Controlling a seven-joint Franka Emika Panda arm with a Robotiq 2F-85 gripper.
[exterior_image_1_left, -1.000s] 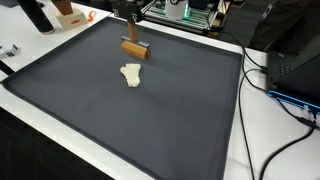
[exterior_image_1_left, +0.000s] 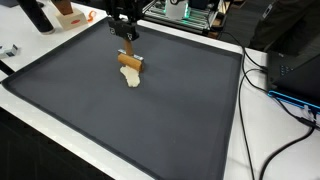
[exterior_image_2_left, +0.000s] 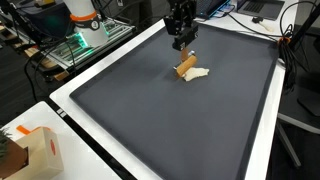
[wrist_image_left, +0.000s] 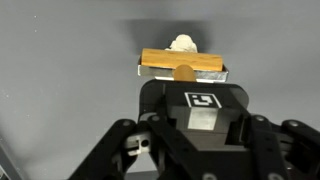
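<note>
My gripper (exterior_image_1_left: 127, 38) is shut on the handle of a wooden tool (exterior_image_1_left: 130, 61). The tool has a wide orange-brown wooden head and a thin metallic strip along one side, clear in the wrist view, where the wooden head (wrist_image_left: 183, 60) lies crosswise just beyond my gripper. Against the head's far edge, or very close to it, is a pale, irregular flat piece (wrist_image_left: 183, 43); part of it may be hidden. On exterior view 2 the pale piece (exterior_image_2_left: 197, 74) rests on the dark board beside the tool head (exterior_image_2_left: 187, 66). Whether they touch I cannot tell.
The dark grey board (exterior_image_1_left: 170, 120) is otherwise bare, with wide free room towards the near side. White table edging (exterior_image_1_left: 75, 142) surrounds it. Cables (exterior_image_1_left: 262, 88) run along the right. An orange-and-white box (exterior_image_2_left: 35, 155) stands off the board's near left corner.
In exterior view 1, my gripper and the tool have moved nearer the camera, closing the gap to the pale piece. That piece looks nearly unmoved.
</note>
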